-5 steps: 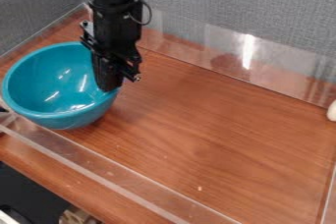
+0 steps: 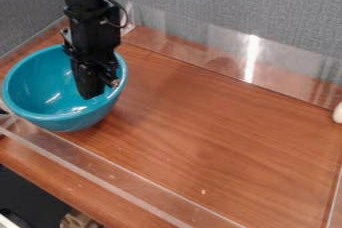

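A teal bowl [image 2: 54, 102] sits on the wooden table [image 2: 221, 142] at the left of the camera view. My black gripper [image 2: 95, 80] reaches down from the top left into the bowl's back right part, close to its rim. Its fingertips are dark and small; whether anything is between them is hard to see.
Clear plastic borders run along the table's back and front edges. A grey wall stands behind. A small white object [image 2: 337, 112] is at the far right edge. The middle and right of the table are clear.
The gripper has shifted left, further over the bowl's interior, with the arm above it also moving left. The bowl looks nearly unmoved.
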